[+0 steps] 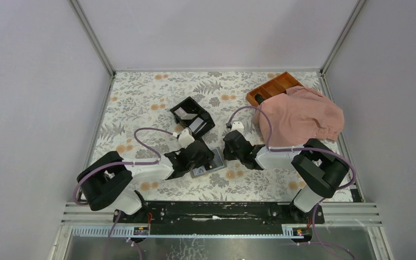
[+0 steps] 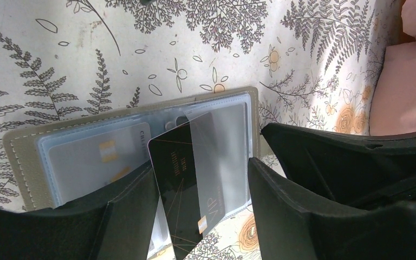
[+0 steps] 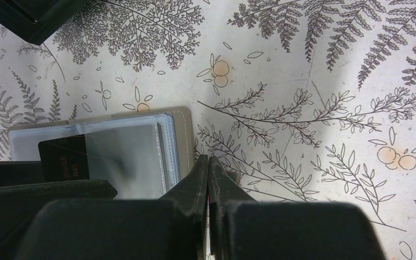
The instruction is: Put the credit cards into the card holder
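The card holder [image 2: 95,141] lies open on the patterned table, with clear sleeves and cards in it. A dark card [image 2: 176,179] sits slanted at its right-hand pocket, partly under clear plastic. My left gripper is over that pocket, fingers part open on either side of the dark card; whether they touch it I cannot tell. My right gripper is shut at the holder's right edge [image 3: 184,135], with no card showing between its fingers.
A black box [image 1: 192,114] with cards stands behind the holder. A wooden compartment box [image 1: 271,86] and a pink cloth [image 1: 300,116] lie at the back right. The table's left part is clear.
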